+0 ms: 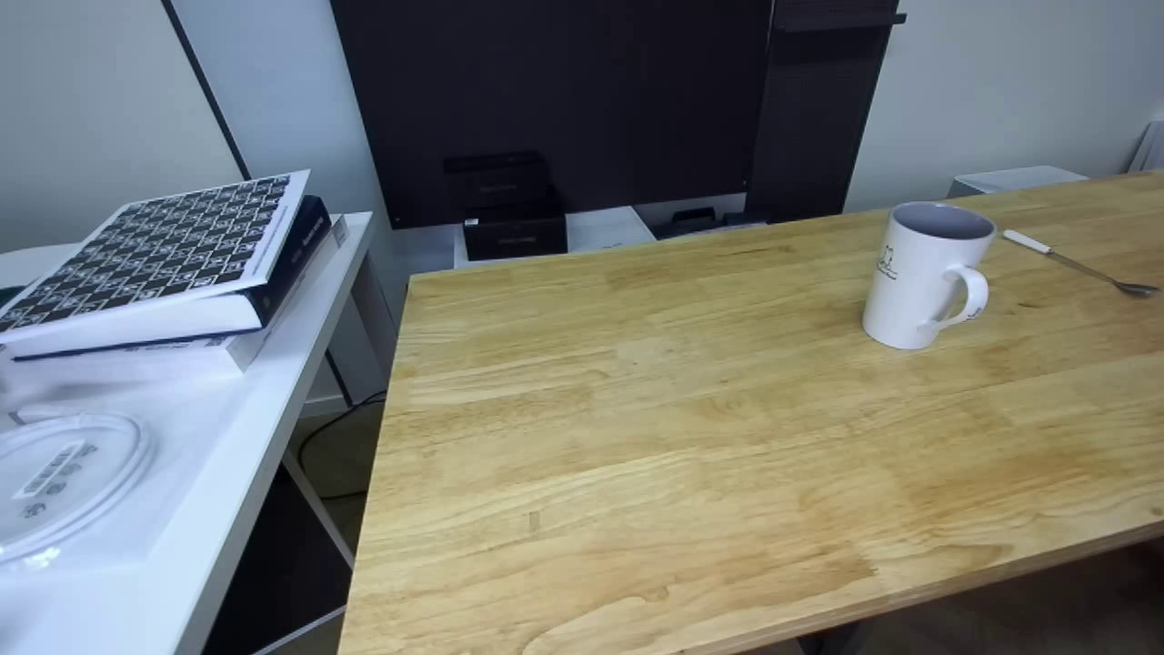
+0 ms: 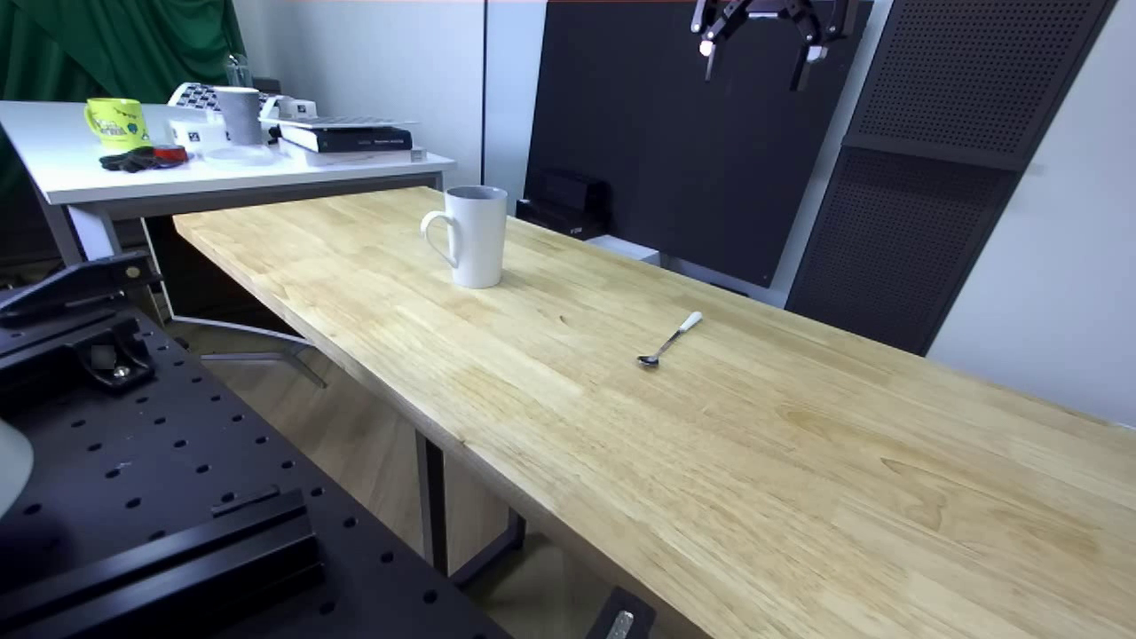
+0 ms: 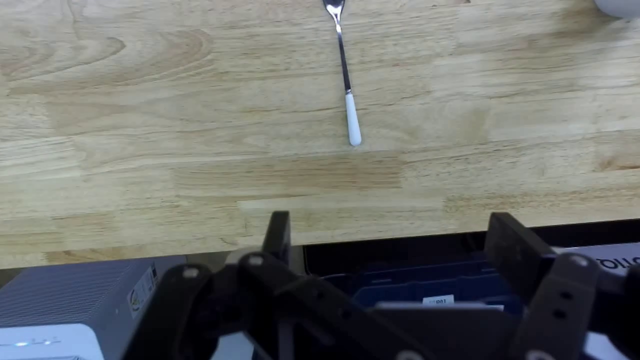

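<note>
A tall white mug (image 1: 922, 282) with a grey inside stands upright on the wooden table (image 1: 655, 437); its handle shows in both exterior views. Apart from it lies a spoon with a white handle (image 2: 691, 320) and a metal bowl (image 2: 649, 360). From above, in the wrist view, the spoon (image 3: 345, 69) lies nearly lengthwise to the picture, and only a bit of the mug (image 3: 621, 6) shows at the top right corner. High over the table's back edge, my gripper (image 2: 755, 70) hangs open, its fingers wide apart and empty. Exterior view 1 does not show it.
A white side table (image 2: 319, 181) carries books (image 2: 351, 138), a yellow-green mug (image 2: 117, 122) and other items. Behind the wooden table stand a black panel (image 1: 567, 98) and boxes. Most of the wooden tabletop is bare around the mug and spoon.
</note>
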